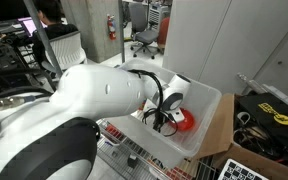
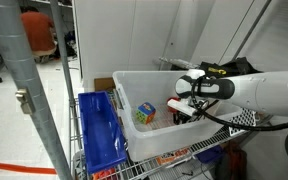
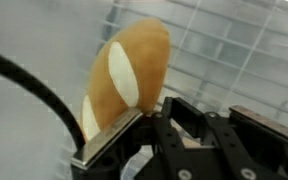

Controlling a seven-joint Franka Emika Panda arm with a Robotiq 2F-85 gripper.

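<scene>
My gripper [image 1: 165, 126] reaches down into a large white bin [image 1: 209, 100], beside a red round object [image 1: 187, 121]. In exterior view 2 the gripper [image 2: 178, 118] is low over the bin's floor, near its right side. A rounded orange-tan object with white patches [image 3: 139, 60] looms in the wrist view, partly behind the left side of my gripper. No clear grasp of it shows, and whether the fingers press on anything is hard to make out.
A colourful box [image 2: 146, 112] stands in the bin, left of the gripper. The bin's walls rise around the arm. Outside lie a blue tray [image 2: 103, 135], a cardboard box [image 1: 220, 128] and dark items [image 1: 269, 120]. Wire shelving runs beneath.
</scene>
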